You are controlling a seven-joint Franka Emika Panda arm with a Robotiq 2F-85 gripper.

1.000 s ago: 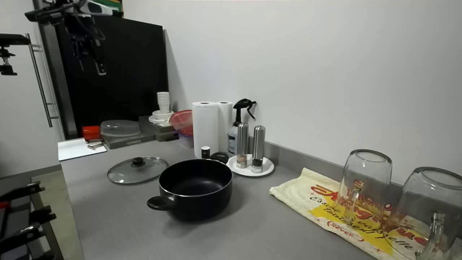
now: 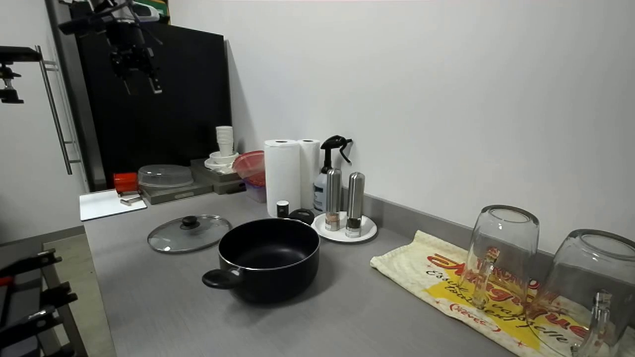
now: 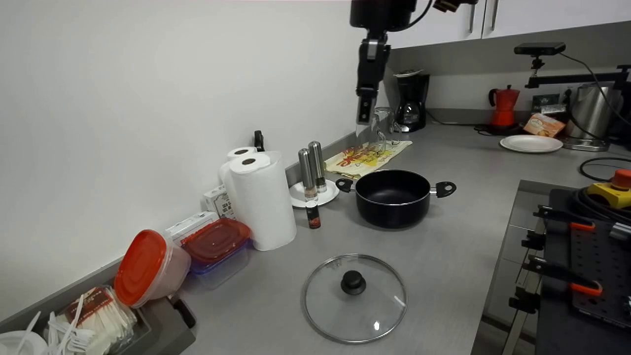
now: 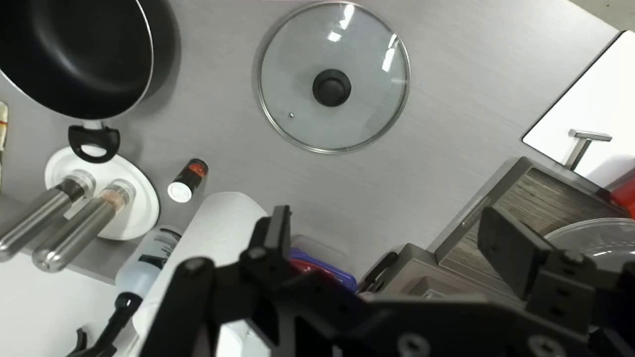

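Note:
My gripper (image 2: 143, 89) hangs high above the counter in front of the black panel, open and with nothing between its fingers. In the wrist view its two dark fingers (image 4: 506, 250) stand wide apart. Below lies a round glass lid (image 3: 378, 284) with a black knob (image 4: 331, 87), flat on the counter and well clear of the gripper. Beside the lid stands a black two-handled pot (image 2: 268, 262), uncovered; no contents show in it.
Paper towel rolls (image 3: 260, 207), a small spice jar (image 3: 313, 215) and a white plate (image 2: 363, 231) with two metal grinders line the wall. Glass jugs (image 2: 503, 256) rest on a printed towel (image 2: 411, 262). Grey trays (image 2: 178, 194) stand beyond the lid. The front counter is clear.
In exterior view 1 my gripper has moved a little to the right and slightly up. The lid, the pot and everything on the counter stay where they were.

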